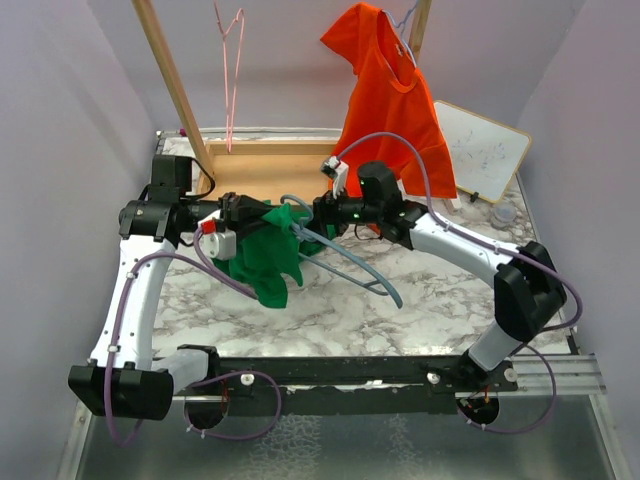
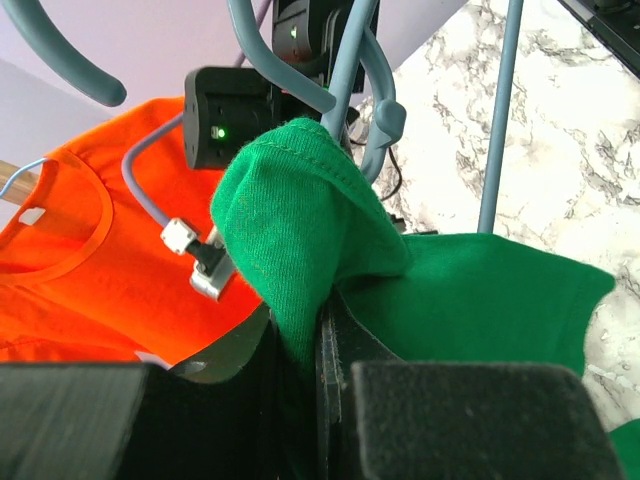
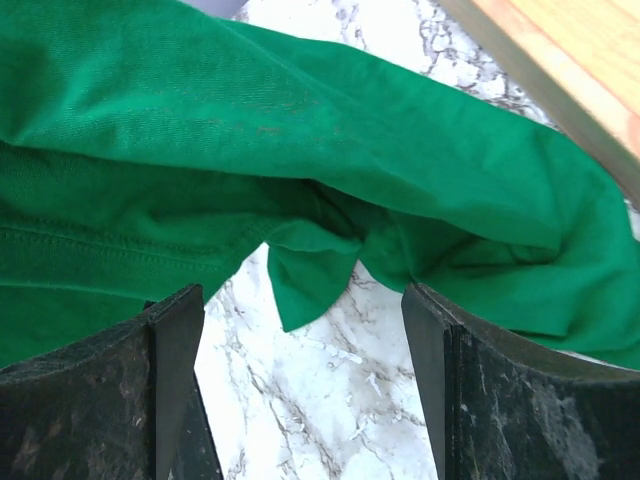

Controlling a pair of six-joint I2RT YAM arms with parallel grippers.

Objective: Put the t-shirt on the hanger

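Note:
The green t-shirt (image 1: 255,260) hangs in my left gripper (image 1: 262,212), which is shut on a bunched fold of it (image 2: 305,220) just below the blue hanger (image 1: 360,275). The hanger's hook and bars (image 2: 497,120) show above the cloth in the left wrist view. My right gripper (image 1: 325,208) is beside the hanger's neck and the shirt. In the right wrist view its fingers stand apart, with green folds (image 3: 300,120) beyond them and nothing clearly between them.
An orange shirt (image 1: 385,110) hangs on the wooden rack at the back right, a pink hanger (image 1: 232,80) at the back left. A whiteboard (image 1: 485,145) stands at the right. The front of the marble table is clear.

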